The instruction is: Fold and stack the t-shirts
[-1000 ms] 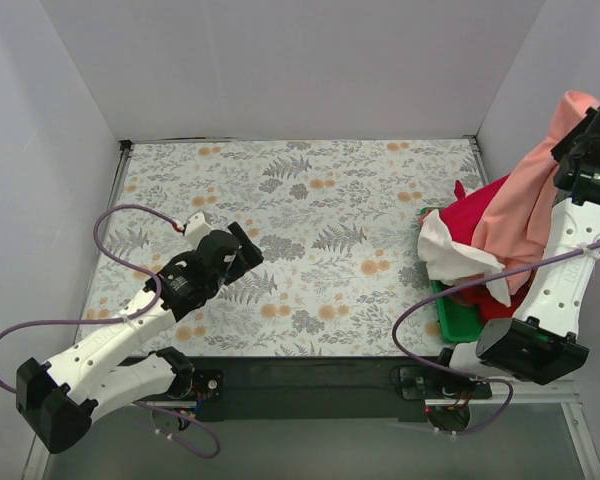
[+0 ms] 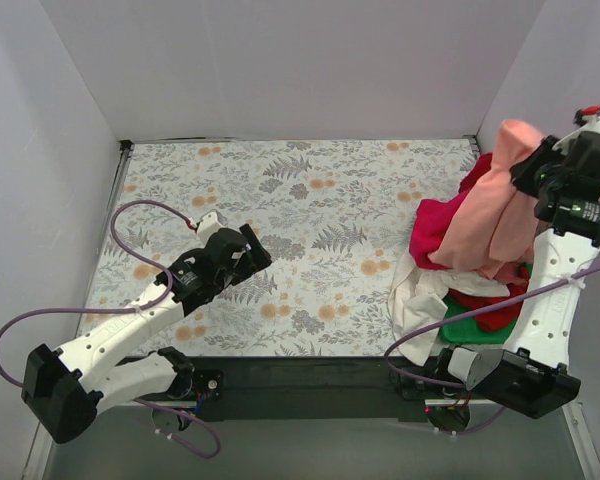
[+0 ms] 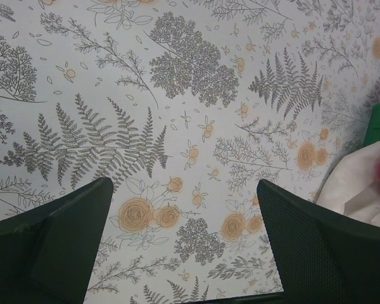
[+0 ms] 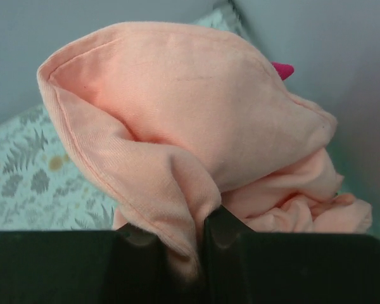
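Observation:
My right gripper (image 2: 540,160) is shut on a pink t-shirt (image 2: 490,215), raised at the right; in the right wrist view its bunched cloth (image 4: 183,101) rises from between the fingers. A magenta shirt (image 2: 435,225) hangs beside it. Below lie a white shirt (image 2: 410,300), a red shirt (image 2: 495,315) and a green bin (image 2: 470,330), partly covered. My left gripper (image 2: 255,250) stands open and empty over the left part of the table; in the left wrist view its fingers are apart above the patterned surface.
The patterned table (image 2: 310,220) is clear in the middle and left. Pale walls close it in at the back and both sides. Purple cables run along both arms.
My right gripper came lower and leftward with the pink shirt. The magenta shirt moved with it; the white cloth fell lower. My left arm shifted slightly rightward.

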